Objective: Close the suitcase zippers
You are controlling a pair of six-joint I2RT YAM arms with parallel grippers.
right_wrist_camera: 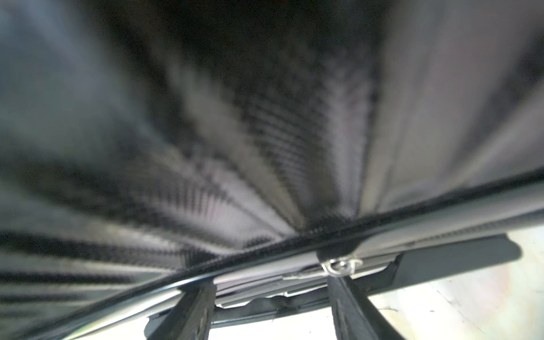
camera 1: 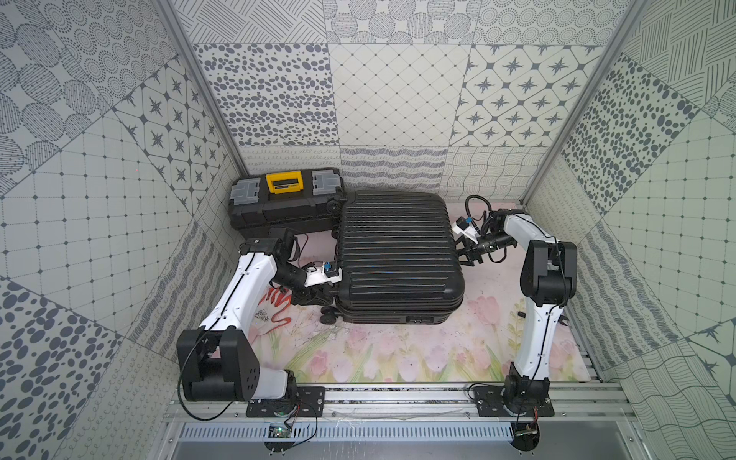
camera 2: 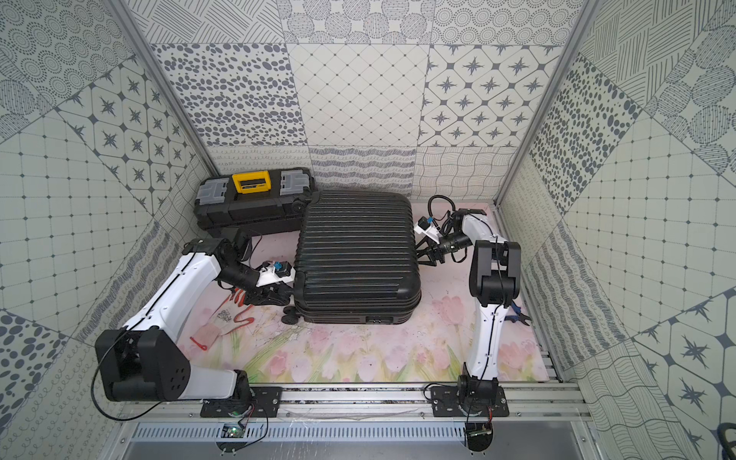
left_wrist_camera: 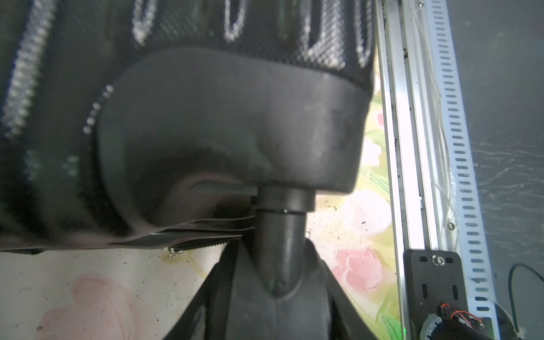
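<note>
The black ribbed suitcase (camera 1: 398, 253) lies flat in the middle of the table. At its left front corner my left gripper is shut on a dark wheel post (left_wrist_camera: 283, 243) under the corner cap. A stretch of zipper teeth (left_wrist_camera: 198, 244) shows beside that post. On the suitcase's right side my right gripper stands open below the shell's edge. A silver metal zipper piece (right_wrist_camera: 341, 265) sits just above the tip of its right-hand finger, with nothing clearly clasped. Whether the zipper is closed here cannot be made out.
A dark handle strip (right_wrist_camera: 459, 260) runs along the suitcase side behind the right fingers. A black toolbox with a yellow handle (camera 1: 284, 181) stands at the back left. Red cord (camera 2: 242, 316) lies left of the suitcase. The table front is clear.
</note>
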